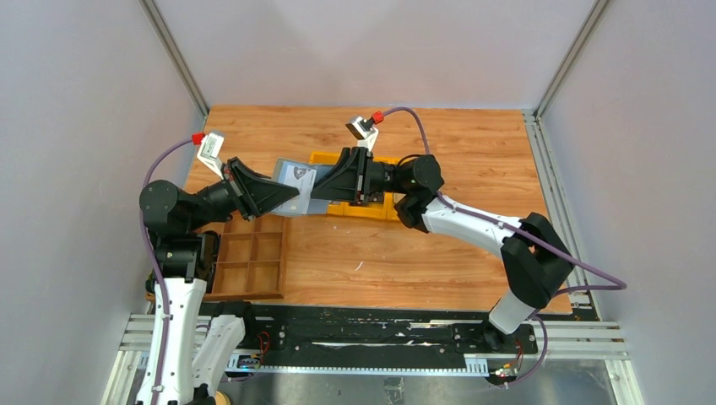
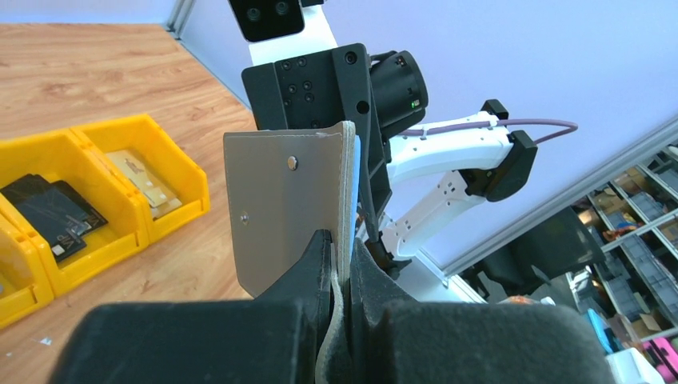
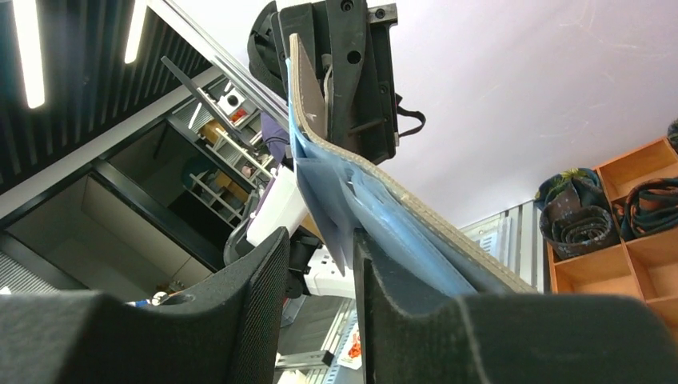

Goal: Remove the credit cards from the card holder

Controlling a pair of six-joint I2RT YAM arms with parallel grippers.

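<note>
My left gripper is shut on one edge of the card holder, whose grey-brown cover (image 2: 276,192) has two metal snaps. In the top view the card holder (image 1: 287,175) hangs above the table, a pale printed card (image 1: 302,179) showing on its inner side. From the right wrist, the holder's translucent blue pockets (image 3: 392,216) spread open, and a thin flap or card (image 3: 320,188) stands out from them. My right gripper is open, its fingertips on either side of that flap's lower end. Whether they touch it I cannot tell.
Yellow bins (image 2: 172,218) stand on the table, one with black cards (image 2: 49,212), another with beige cards (image 2: 144,180). A wooden compartment tray (image 1: 253,295) sits at the left; rolled cloths (image 3: 582,220) show at its end. Table room at right is clear.
</note>
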